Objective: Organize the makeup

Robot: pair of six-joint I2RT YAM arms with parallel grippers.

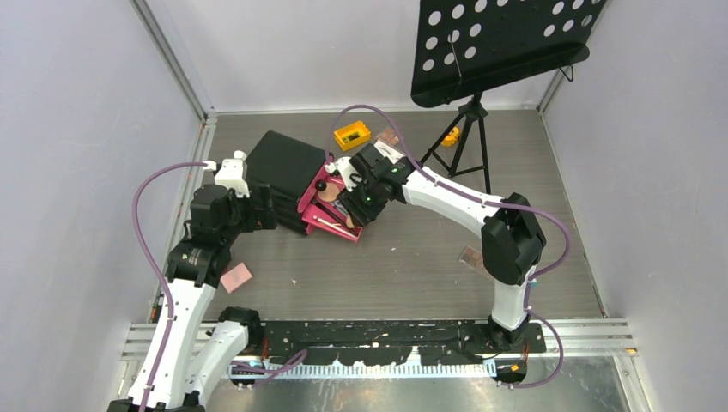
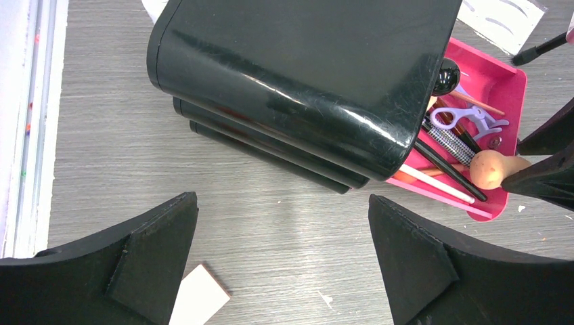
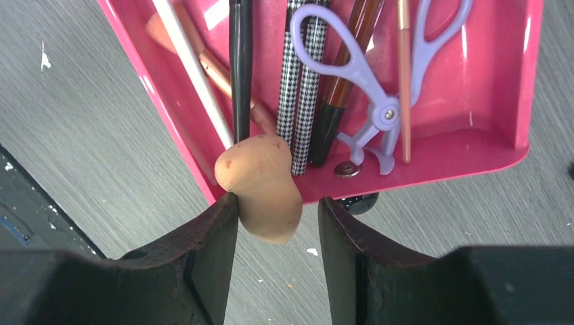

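A black makeup organizer [image 1: 283, 163] has a pink drawer [image 2: 491, 81] out, holding brushes, pencils, purple scissors [image 3: 379, 108] and other small items. In the right wrist view, a beige sponge [image 3: 264, 203] lies over the drawer's near rim between the fingertips of my right gripper, which is part open; the left finger touches or nearly touches it, while a gap shows at the other. My left gripper hangs open left of the organizer with nothing between its fingers.
A pink square [image 1: 236, 276] lies at lower left, a yellow container [image 1: 352, 135] at the back. A black stand [image 1: 502, 47] occupies the back right. The floor in front of the organizer is fairly clear.
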